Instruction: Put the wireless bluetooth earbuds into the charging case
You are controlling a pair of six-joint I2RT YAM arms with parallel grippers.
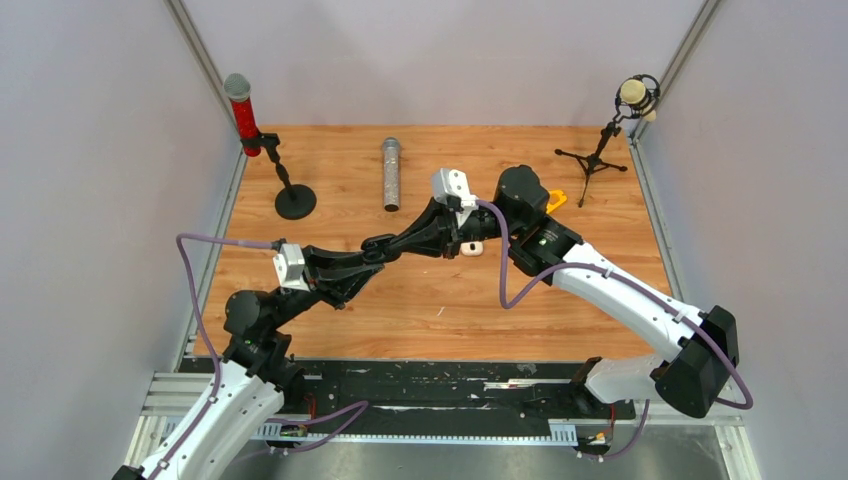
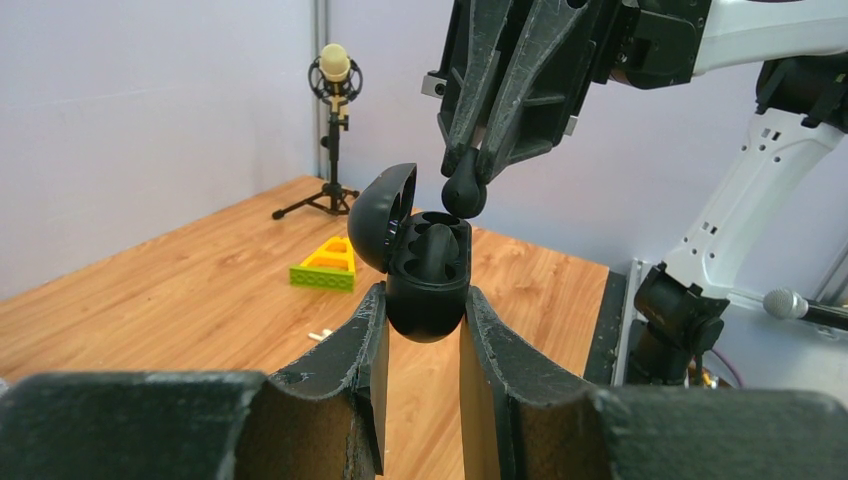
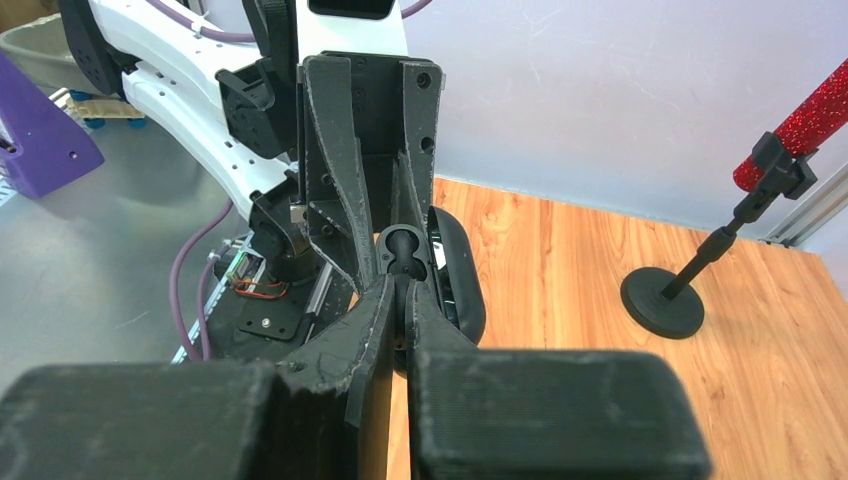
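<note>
My left gripper is shut on the black charging case [image 2: 425,285], held aloft with its lid [image 2: 382,215] flipped open and earbud slots facing up. Just above the case, toward its far right corner, my right gripper is shut on a black earbud [image 2: 464,190], whose stem is between the fingertips. In the right wrist view the case lies beyond my right gripper, partly hidden by its fingers. In the top view both grippers meet near the table's middle.
A red microphone on a stand [image 1: 245,125], a silver microphone [image 1: 391,175] and a microphone on a tripod [image 1: 632,95] stand or lie toward the back. A yellow-green object [image 2: 322,268] lies on the table [image 1: 430,310]. The front table area is clear.
</note>
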